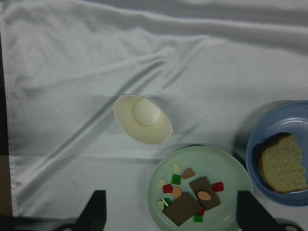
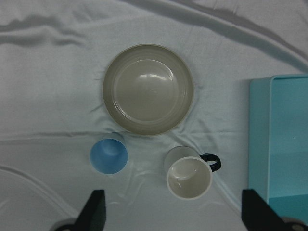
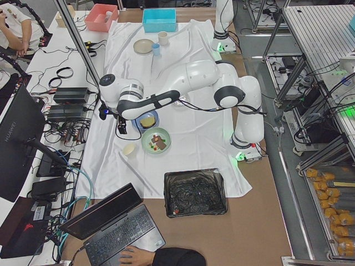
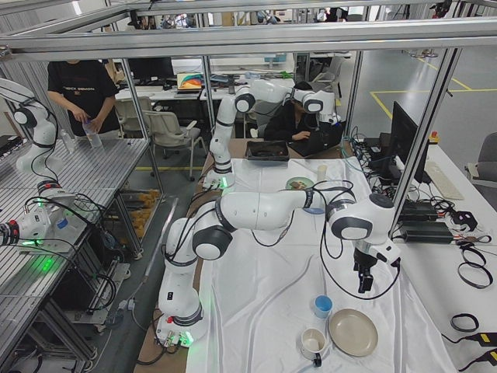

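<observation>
My left gripper hangs open above the white cloth, over a cream paper cup [image 1: 142, 118] standing upright, a green plate [image 1: 159, 192] with chocolate pieces and coloured bits, and a blue plate [image 1: 255, 163] holding a bread slice [image 1: 281, 163]. My right gripper is open above a beige plate [image 2: 147, 96], a small blue cup [image 2: 108, 156] and a white mug [image 2: 187, 178] with dark handle. Neither gripper has anything between its fingers.
A turquoise bin [image 2: 262, 139] stands beside the mug. A black lined tray [image 3: 195, 205] and a laptop [image 3: 116, 233] are at the near end. Cables and monitors line the side table.
</observation>
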